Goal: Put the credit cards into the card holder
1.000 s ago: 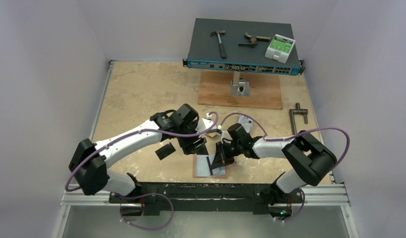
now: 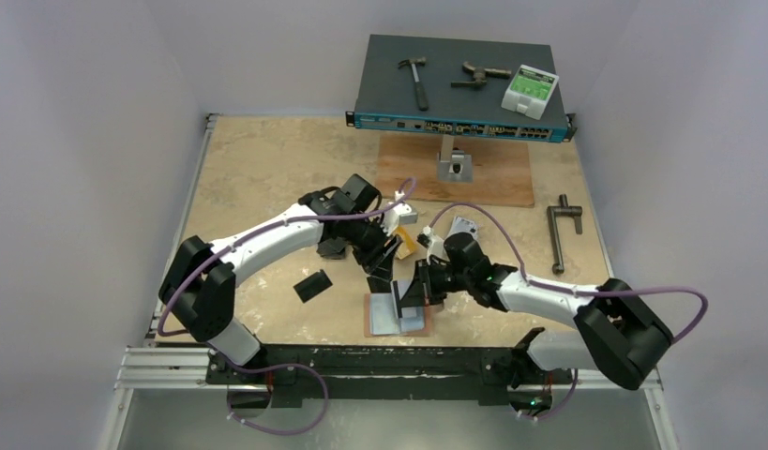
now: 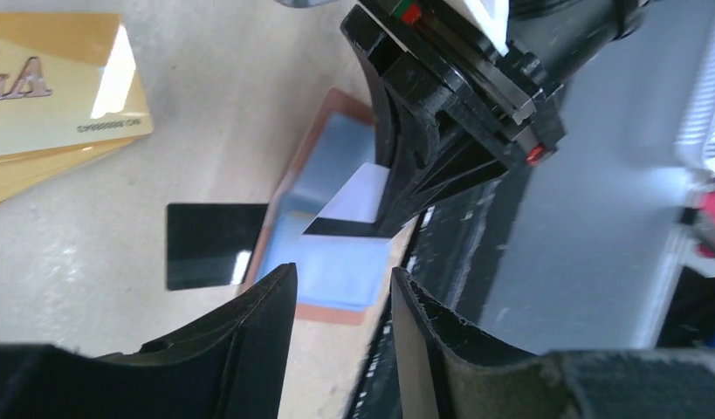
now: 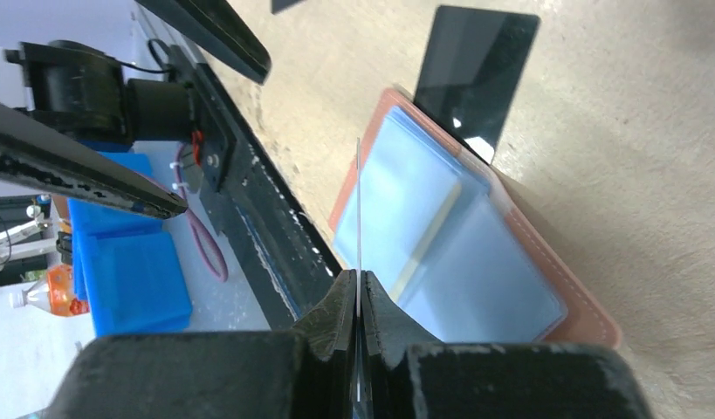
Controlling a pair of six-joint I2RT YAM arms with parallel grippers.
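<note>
The brown card holder [image 4: 554, 253] lies spread at the table's front edge, clear bluish sleeves facing up. My right gripper is shut on a thin card [image 4: 358, 209], seen edge-on above the sleeves. In the left wrist view this card [image 3: 358, 196] shows a pale face and a dark strip; my fingers hide the rest. My left gripper is part open, with nothing between its fingers. A black card [image 3: 216, 244] lies against the holder's far edge; whether it is partly tucked under is unclear. Another black card [image 2: 312, 285] lies to the left.
Behind the grippers are yellow cards [image 3: 57, 87] and a pale card [image 2: 464, 226]. A wooden board [image 2: 502, 178] and a dark rack unit [image 2: 455, 66] with tools on top occupy the back. The table's left rear is clear.
My right gripper has moved slightly away from the front edge with its card. My left arm swung right, and its gripper moved a little toward the table's rear.
</note>
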